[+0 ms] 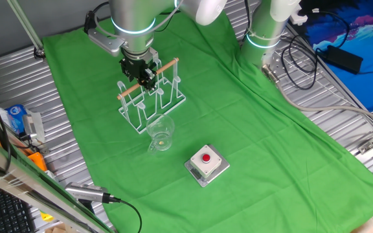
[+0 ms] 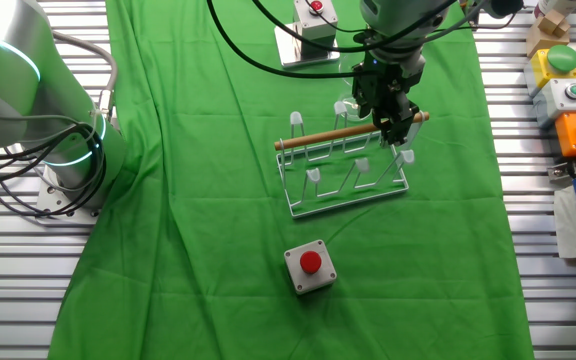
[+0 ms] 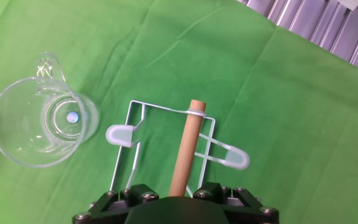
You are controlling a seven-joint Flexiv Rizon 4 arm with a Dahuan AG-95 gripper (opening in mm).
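A white wire mug rack [image 1: 162,107] with a wooden top bar [image 1: 169,65] stands on the green cloth. My gripper [image 1: 149,83] points down at this bar, over the rack. In the second exterior view, the black gripper [image 2: 396,122] covers part of the bar near its right end. The wooden bar [image 3: 186,146] runs up to the gripper between its two sides in the wrist view; whether the fingers touch it is hidden, and so is the gap at their tips. A clear glass mug [image 3: 45,121] stands empty on the cloth beside the rack, its handle [image 3: 50,65] turned away from me.
A red button box [image 1: 206,161] on a metal plate sits near the mug. Another red button box [image 2: 310,266] is on the rack's other side. Cables [image 2: 298,73] hang around the arm. Wide areas of the green cloth [image 1: 283,175] are bare.
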